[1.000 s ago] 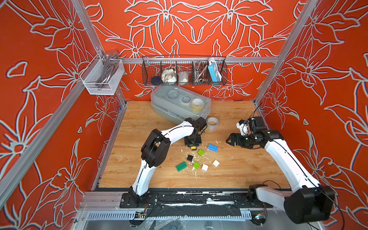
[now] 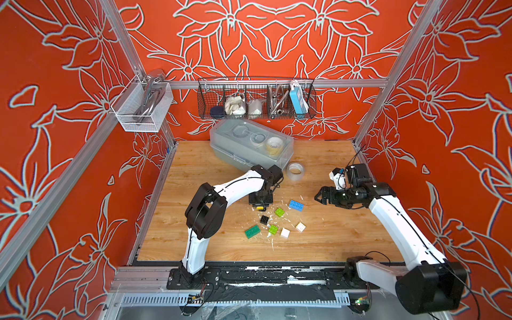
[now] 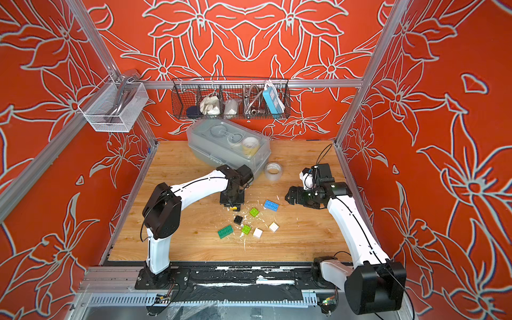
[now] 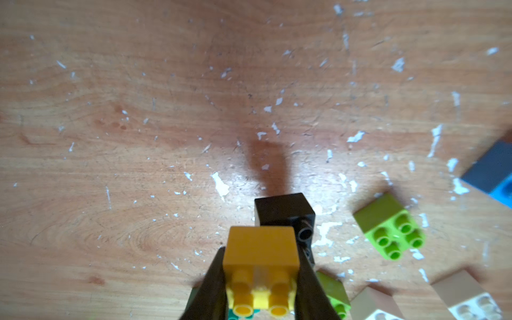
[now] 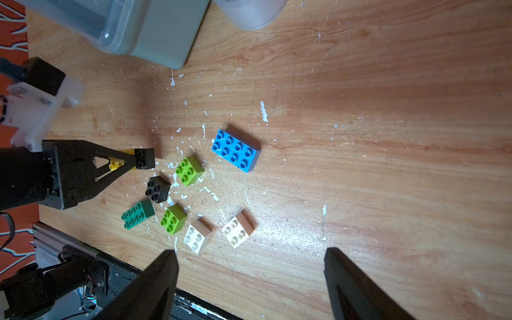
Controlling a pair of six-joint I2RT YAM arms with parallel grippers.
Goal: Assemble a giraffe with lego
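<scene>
My left gripper has a yellow brick [image 4: 260, 248] between its fingers, just above a black brick [image 4: 282, 208], which it partly covers in the left wrist view. Two lime bricks [image 5: 189, 169] [image 5: 173, 218], a blue brick [image 5: 234, 151], a dark green brick [image 5: 137, 213] and two white bricks [image 5: 237, 230] [image 5: 196, 236] lie loose on the table. My right gripper stands open to the right of the bricks, with nothing between its fingers.
A translucent storage box [image 2: 240, 144] stands at the back, with a tape roll [image 2: 295, 170] beside it. A wire basket [image 2: 256, 101] hangs on the back wall. The table's right middle is mostly clear.
My left gripper has moved a little left and toward the front with the yellow brick. The right arm and the loose bricks look unmoved.
</scene>
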